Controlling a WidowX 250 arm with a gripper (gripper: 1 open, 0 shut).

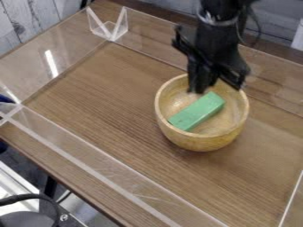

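Note:
A round yellow bowl (201,135) sits on the wooden table right of centre. A green block (197,113) lies tilted inside it. My dark gripper (208,69) hangs above the bowl, blurred, its fingers pointing down. I see nothing clearly held; how far apart the fingers stand is hard to tell.
A clear plastic piece (108,24) stands at the back left. The wooden table (83,106) is bare to the left and front. Black cables and a dark object lie at the lower left corner, off the tabletop.

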